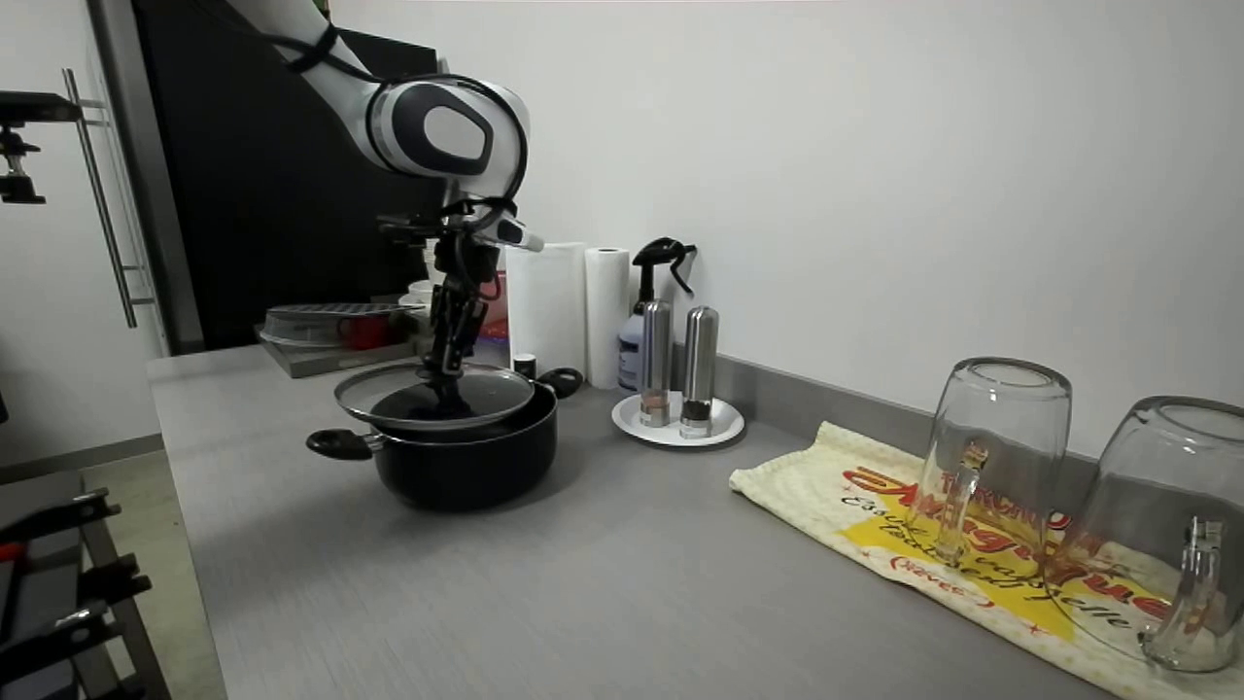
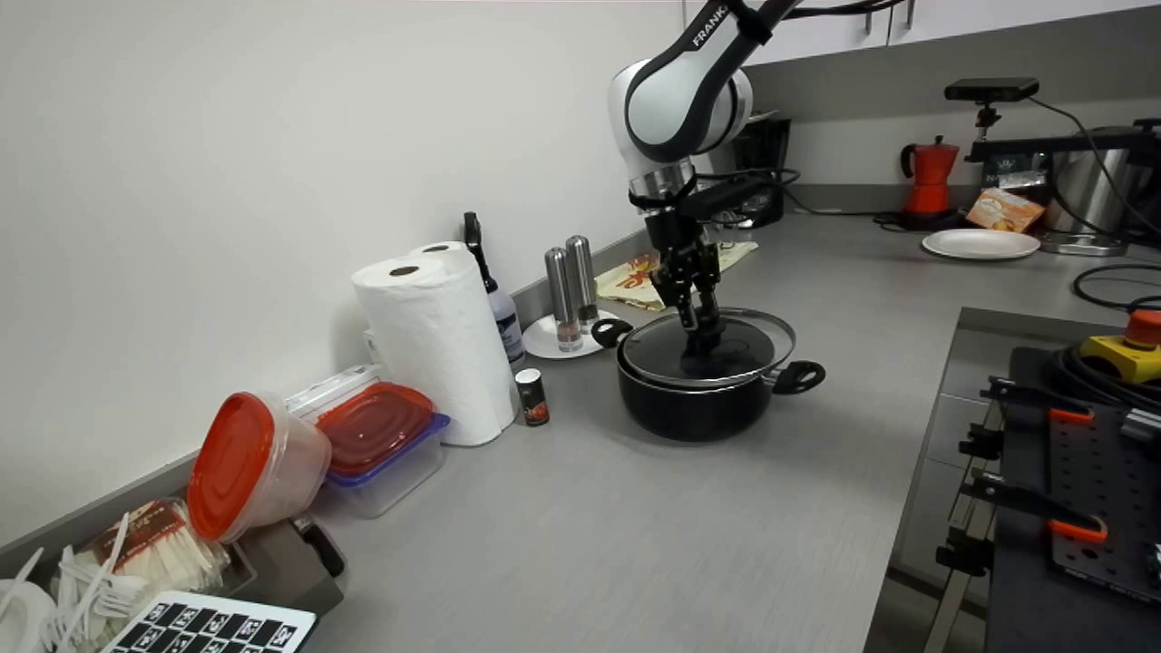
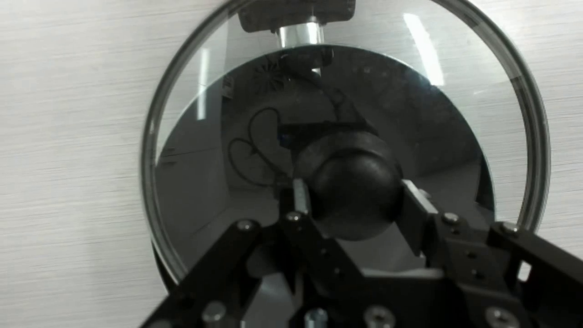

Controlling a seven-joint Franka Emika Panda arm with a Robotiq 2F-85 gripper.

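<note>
A black two-handled pot [image 1: 469,469] stands on the grey counter. Its round glass lid [image 1: 513,395] is held just above the pot, shifted left of the pot's rim in exterior view 1, where the right part of the opening shows uncovered. My gripper is shut on the lid's black knob [image 3: 358,188], one finger at each side. From exterior view 2, the lid [image 2: 762,339] seems to lie over the pot [image 2: 697,414]. In the wrist view one pot handle [image 3: 298,13] shows at the top, through the lid's glass.
Two mills [image 1: 697,367] on a white plate [image 1: 627,422] and paper towel rolls [image 2: 441,348] stand along the wall. Near the rolls is a small jar [image 2: 532,397]. Glass mugs [image 1: 991,467] rest on a cloth [image 1: 805,476]. The counter's front area is clear.
</note>
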